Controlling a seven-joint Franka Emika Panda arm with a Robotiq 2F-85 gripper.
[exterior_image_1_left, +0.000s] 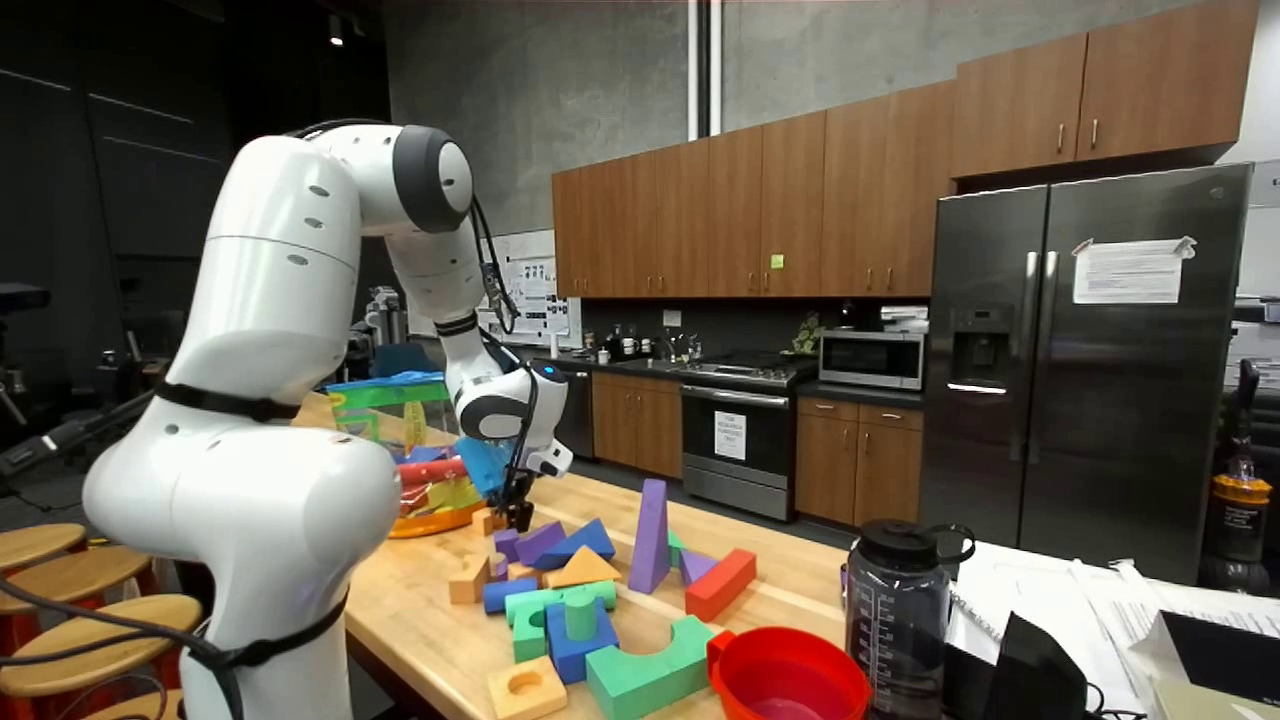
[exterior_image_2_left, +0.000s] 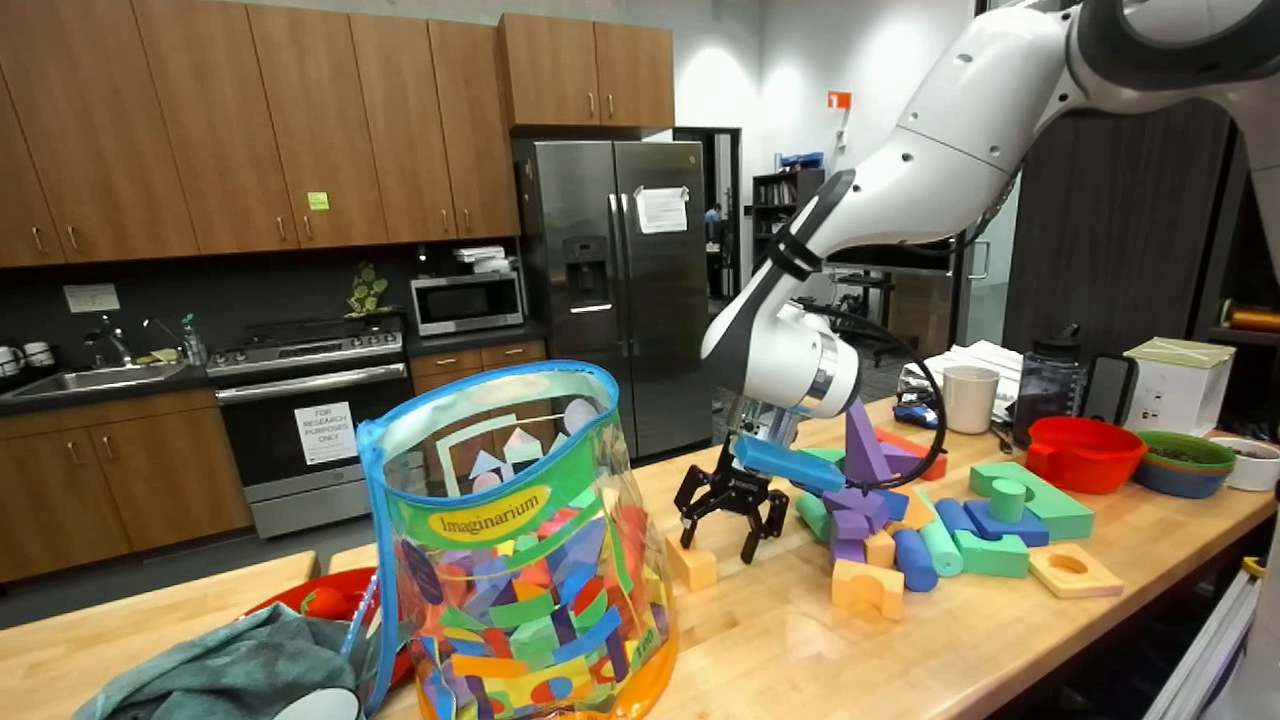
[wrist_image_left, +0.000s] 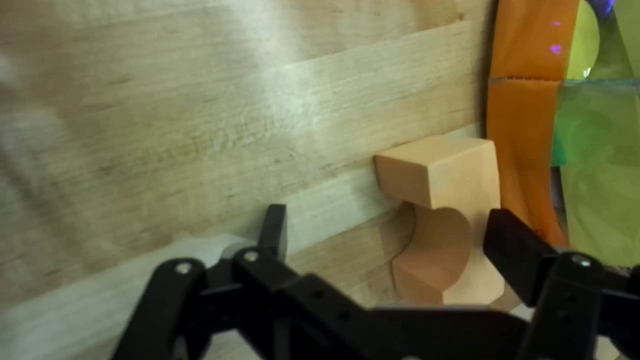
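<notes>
A light orange block (wrist_image_left: 444, 180) with a rounded notch lies on the wooden table. In the wrist view, my gripper stands open above it. The block sits toward the right finger (wrist_image_left: 517, 255), which overlaps its edge; whether they touch I cannot tell. Bare wood shows beside the left finger (wrist_image_left: 274, 231). In exterior view 2, the open gripper (exterior_image_2_left: 717, 547) is low over the table, with the block (exterior_image_2_left: 692, 563) just under its left side. Exterior view 1 shows the same gripper (exterior_image_1_left: 518, 514) small and partly hidden behind a cable.
A clear bag (exterior_image_2_left: 528, 516) full of coloured blocks stands right beside the notched block. On the gripper's other side is a cluster with a tall purple wedge (exterior_image_1_left: 651, 536). Farther along stand a red cup (exterior_image_1_left: 786, 672) and a dark bottle (exterior_image_1_left: 897, 618).
</notes>
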